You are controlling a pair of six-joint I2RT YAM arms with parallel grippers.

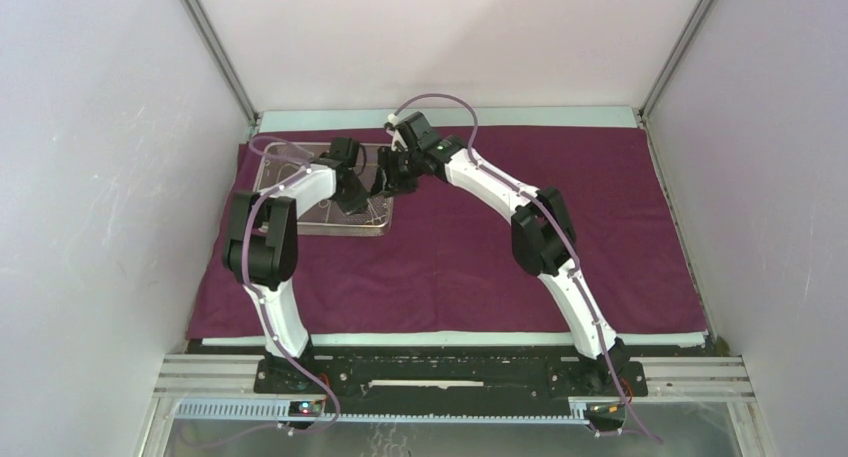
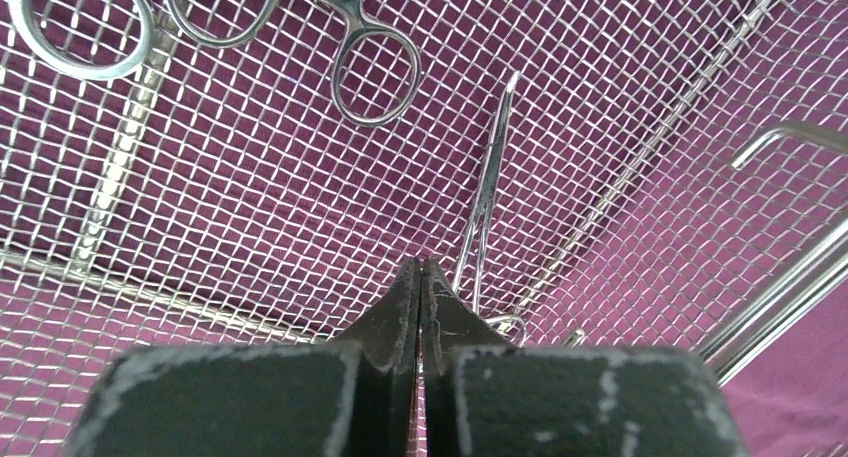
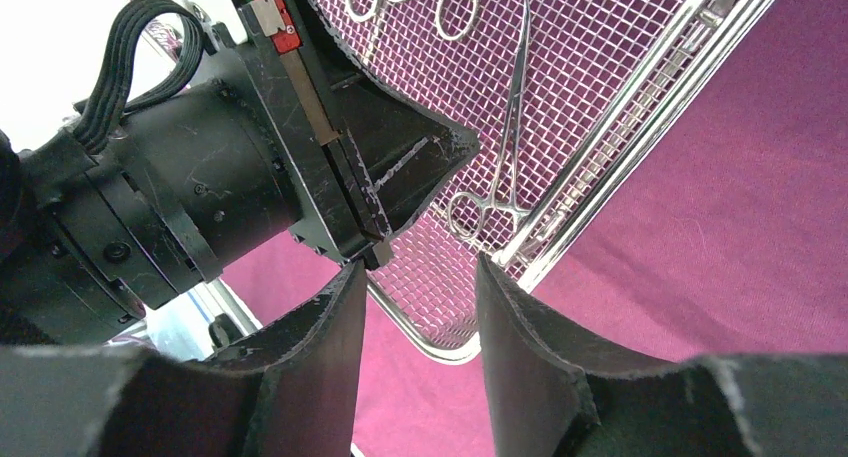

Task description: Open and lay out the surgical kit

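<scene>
The wire mesh tray (image 1: pixel 345 231) rests on the maroon cloth, left of centre. Inside it lies a slim silver hemostat, also visible full length in the right wrist view (image 3: pixel 511 117). My left gripper is over the tray, shut with nothing between its fingers; the hemostat is outside them, on their right in the left wrist view. Part of its handle is hidden there behind the fingers. My right gripper is open, its fingertips apart, at the tray's right side.
More ring-handled instruments (image 2: pixel 375 72) lie in the tray, away from the hemostat. A metal bar (image 2: pixel 800 287) runs along the tray's side. The two grippers are close together. Maroon cloth (image 1: pixel 600 227) to the right of my right arm is bare.
</scene>
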